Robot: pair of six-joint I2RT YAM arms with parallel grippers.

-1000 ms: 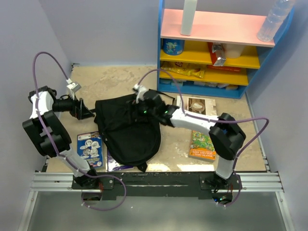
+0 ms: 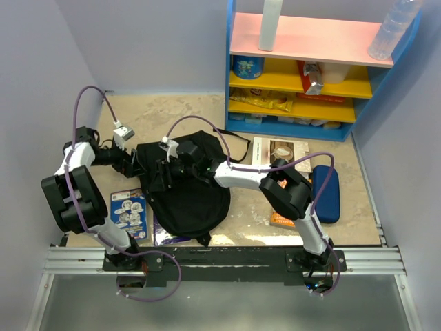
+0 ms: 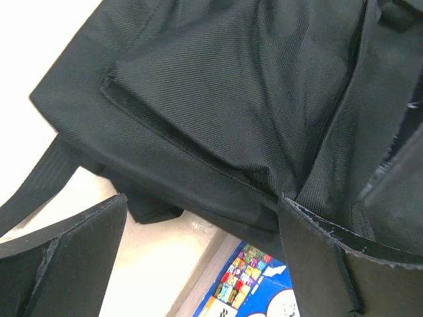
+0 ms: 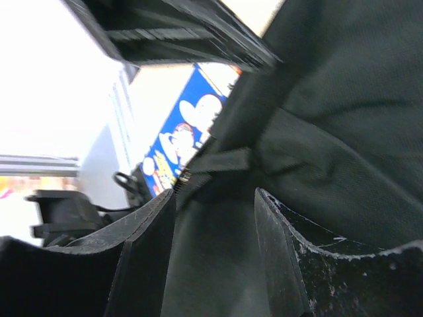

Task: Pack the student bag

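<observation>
The black bag (image 2: 189,214) lies spread flat on the floor in the centre left, folds of fabric filling both wrist views. My left gripper (image 2: 131,164) hangs over the bag's upper-left corner; in the left wrist view its fingers (image 3: 73,264) are open above the cloth. My right gripper (image 2: 162,174) is over the bag's left part, close to the left one; in the right wrist view its fingertips stand apart over the fabric, with the left gripper seen above them. Whether either touches the cloth is unclear.
Blue booklets (image 2: 125,217) lie left of and under the bag. Books (image 2: 288,148) and a blue case (image 2: 325,205) lie to the right. A shelf unit (image 2: 310,41) with bottles and packets stands at the back right. The floor at the back left is clear.
Both grippers have moved toward each other: the left one right and slightly down onto the bag's corner, the right one left and down across the bag.
</observation>
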